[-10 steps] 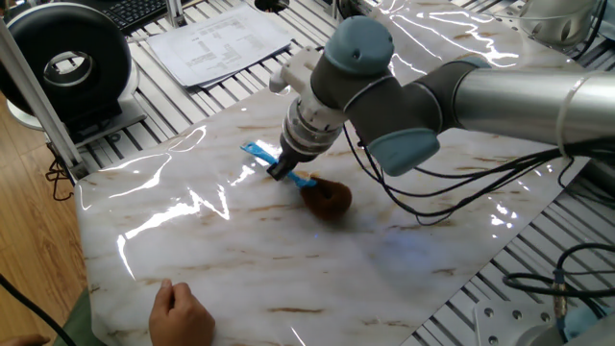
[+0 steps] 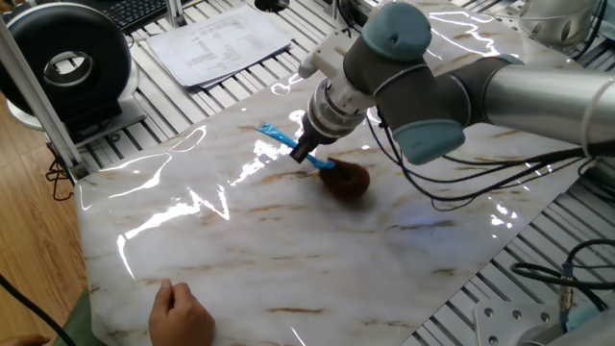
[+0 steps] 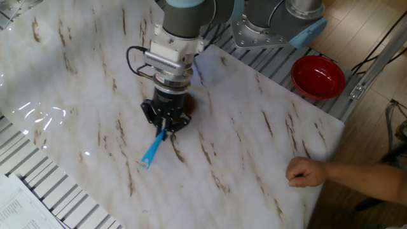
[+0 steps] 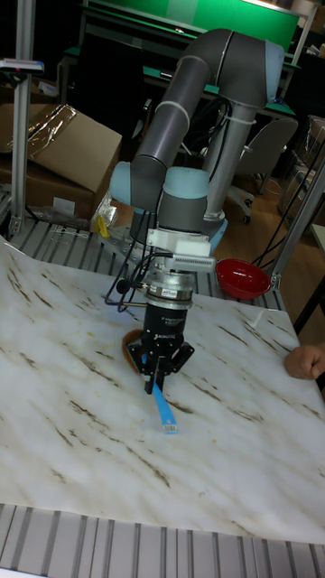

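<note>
A brush with a flat blue handle point(image 2: 276, 134) and a rounded brown head point(image 2: 348, 181) is at mid-table. My gripper point(image 3: 165, 131) points down and is shut on the handle, part way along it. The handle's free end point(image 3: 151, 154) sticks out past the fingers. Behind the gripper, the brown head shows only in part in exterior view 3 point(image 4: 131, 349). Whether the brush touches the tabletop or hangs just above it, I cannot tell.
A red bowl point(image 3: 318, 77) stands beyond the marbled tabletop point(image 3: 241, 146), near its corner. A person's hand point(image 3: 306, 172) rests as a fist by the table edge. Papers point(image 2: 219, 46) lie off the sheet. Much of the tabletop is bare.
Gripper and brush have shifted together to the right and slightly up in exterior view 1. The person's hand has stayed still.
</note>
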